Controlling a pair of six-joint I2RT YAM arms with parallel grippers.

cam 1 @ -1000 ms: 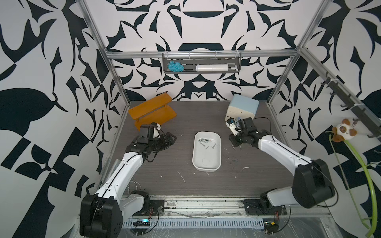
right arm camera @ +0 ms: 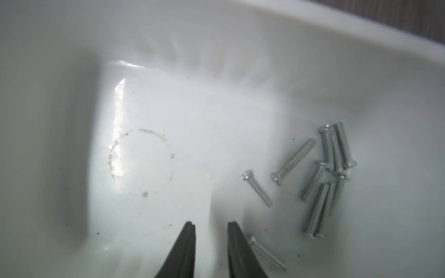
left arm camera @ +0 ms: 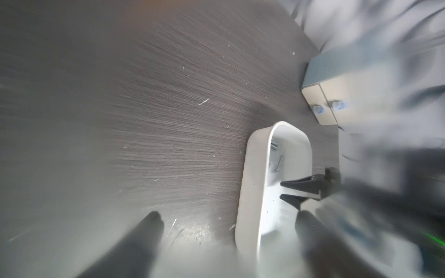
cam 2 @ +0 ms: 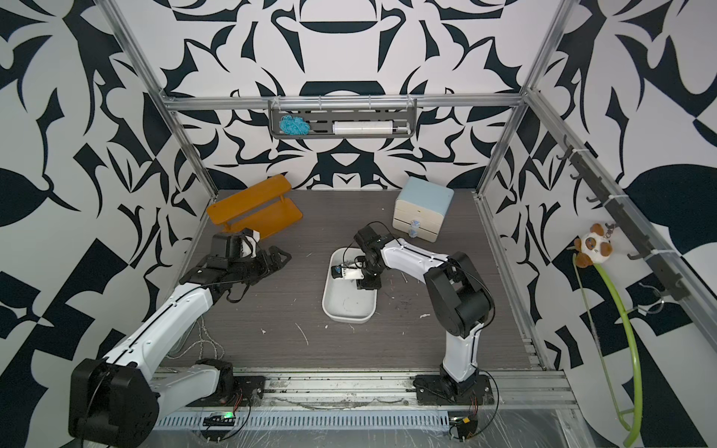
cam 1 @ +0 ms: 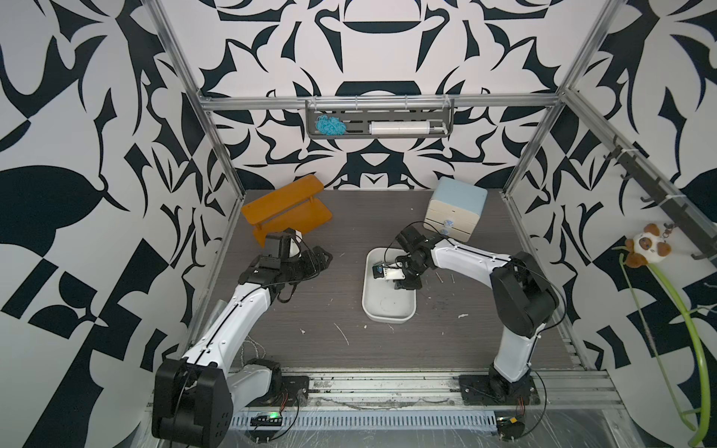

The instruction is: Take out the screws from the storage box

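Note:
The white storage box [cam 1: 389, 306] stands mid-table. Several silver screws lie on its floor, bunched toward one end; the right wrist view shows a short screw [right arm camera: 257, 187], a longer screw [right arm camera: 293, 160] and a screw [right arm camera: 267, 253] right beside my right gripper. That gripper is over the box, part open, nothing between its fingers; in the top views its arm covers most of the screws. My left gripper is open and empty, well left of the box and above the table; its fingers are blurred.
A blue-topped cream drawer unit [cam 1: 456, 205] stands at the back right, an orange stand [cam 1: 287, 209] at the back left. A few loose slivers, one a thin strip [cam 1: 341, 333], lie on the table. Free table lies between the left gripper and the box.
My right gripper has swung left from beside the drawer unit, passing over the box's right rim, and is now above the screws. The left arm is almost still.

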